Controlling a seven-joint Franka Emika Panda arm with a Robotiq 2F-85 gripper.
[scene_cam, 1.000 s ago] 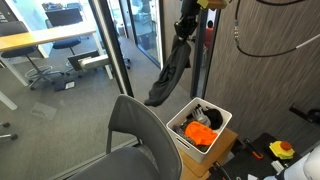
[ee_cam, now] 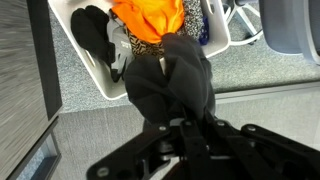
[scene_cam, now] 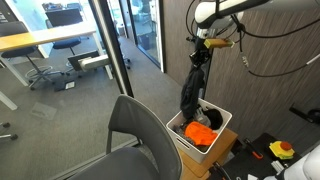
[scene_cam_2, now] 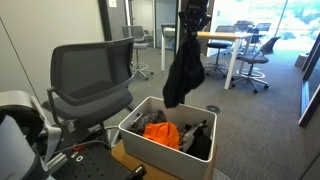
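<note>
A dark cloth hangs from my gripper, which is shut on its upper end. Its lower end hangs at the white bin, overlapping the bin's far-left part in exterior view 1. Exterior view 2 shows the cloth above the bin. An orange cloth lies inside among dark and patterned fabrics. In the wrist view the dark cloth hides most of the fingertips and part of the bin's edge.
A grey chair stands close beside the bin. A glass partition frame rises behind, and a wooden panel borders the arm's side. Open carpet lies beyond the bin.
The cloth has swung from the left of the bin to hang nearly straight at it. My gripper has come down, with the cloth still held.
</note>
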